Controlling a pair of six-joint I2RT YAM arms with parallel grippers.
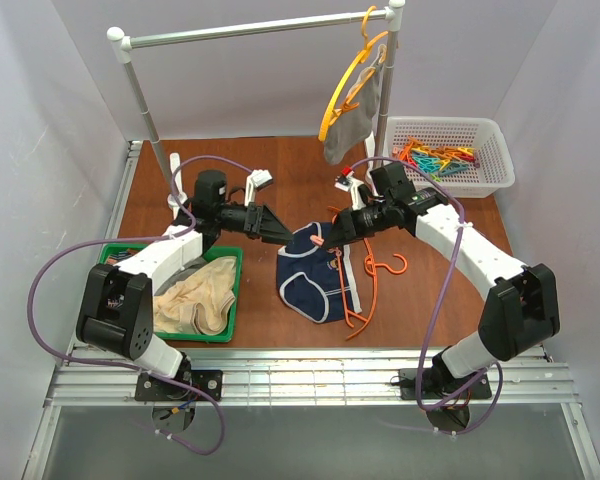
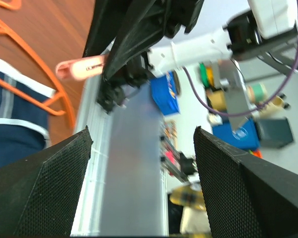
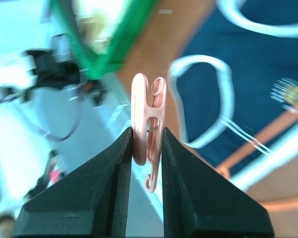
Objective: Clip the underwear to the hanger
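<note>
Navy underwear [image 1: 305, 290] with white trim lies flat in the middle of the table, an orange hanger [image 1: 373, 290] lying across and beside its right side. My left gripper [image 1: 280, 235] stands open and empty above the upper left of the underwear; its fingers frame the lower edge of the left wrist view. My right gripper [image 1: 330, 234] is shut on a pink clothespin [image 3: 151, 129], held above the underwear near the hanger's top and pointing toward my left gripper. The pin also shows in the left wrist view [image 2: 82, 68].
A green bin [image 1: 222, 328] of clothes is at left. A white basket [image 1: 490, 170] of coloured clips stands back right. A rail [image 1: 250, 30] carries a yellow hanger [image 1: 338, 95] with grey cloth [image 1: 350, 135]. Table at front right is clear.
</note>
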